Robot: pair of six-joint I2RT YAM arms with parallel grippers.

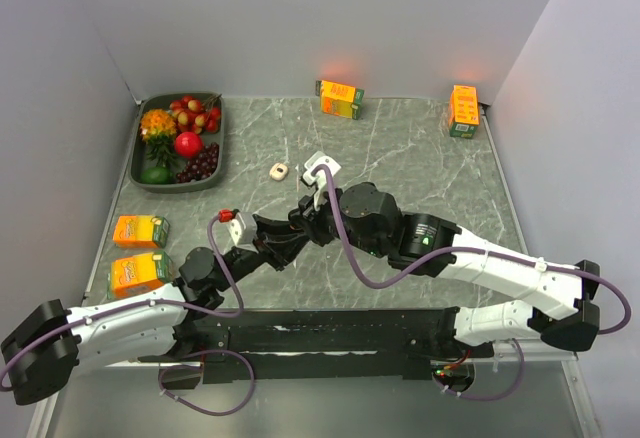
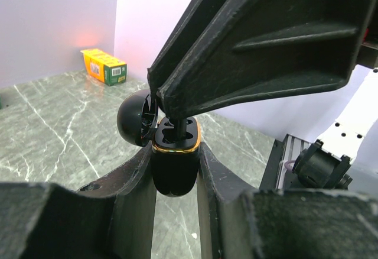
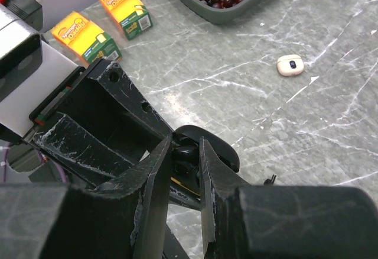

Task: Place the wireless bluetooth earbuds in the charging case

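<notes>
Both grippers meet above the table's middle in the top view. My left gripper (image 1: pixel 285 240) is shut on the black charging case (image 2: pixel 175 167), which has its lid (image 2: pixel 133 117) raised and a gold rim. My right gripper (image 1: pixel 310 216) reaches over it, its fingertips at the case's opening with a dark earbud stem, largely hidden, between them. In the right wrist view the open lid (image 3: pixel 218 146) and the earbud piece (image 3: pixel 185 155) sit at those fingertips. How far the earbud is seated I cannot tell.
A fruit tray (image 1: pixel 138 163) is at back left. Orange boxes stand left (image 1: pixel 141 273), at the back (image 1: pixel 340 98) and back right (image 1: pixel 462 108). A small cream case (image 1: pixel 279 171) lies on the table (image 1: pixel 400 148), otherwise largely clear.
</notes>
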